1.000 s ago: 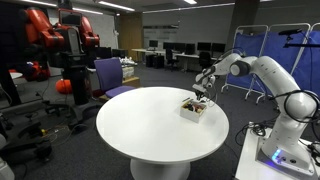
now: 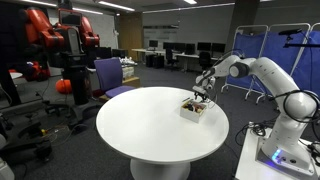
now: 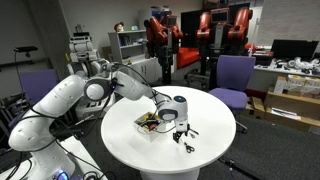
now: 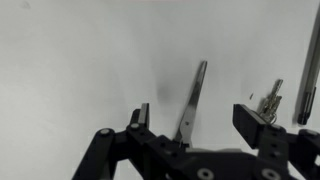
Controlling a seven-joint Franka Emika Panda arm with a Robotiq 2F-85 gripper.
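Observation:
My gripper is open above the white table (image 4: 70,60), its two dark fingers set wide apart. Between them, seen from above, a slim metal tool (image 4: 194,98) lies lengthwise on the table; its near end is hidden by the gripper body. Nothing is held. To the right of it lie some small metal pieces (image 4: 271,100), and beyond those a long dark pen-like item (image 4: 312,72) at the frame's edge. In exterior view 2 the gripper (image 3: 182,134) hangs low over the table, close to a small dark tool (image 3: 188,148).
An open box (image 2: 191,114) with mixed items inside stands on the round table near the arm; in exterior view 2 the arm partly covers this box (image 3: 142,123). Much of the tabletop (image 2: 145,110) is bare. A purple chair (image 3: 232,80) stands behind the table.

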